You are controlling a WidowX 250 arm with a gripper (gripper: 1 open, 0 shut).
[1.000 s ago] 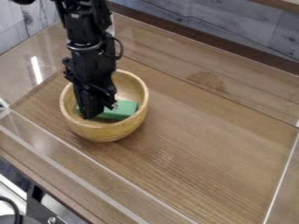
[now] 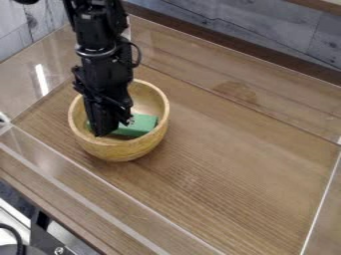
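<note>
A round wooden bowl [image 2: 127, 146] stands on the wooden table at the left of the camera view. Inside it lies a green block [image 2: 136, 127], partly covered by my black gripper [image 2: 96, 127], which reaches down from the top into the bowl's left half. The fingertips are dark and partly hidden among the bowl's contents and rim, so whether they hold anything is unclear.
The table [image 2: 246, 169] is bare to the right of and in front of the bowl. A grey wall [image 2: 280, 40] runs along the back. Black cables lie beyond the table's edge at the lower left.
</note>
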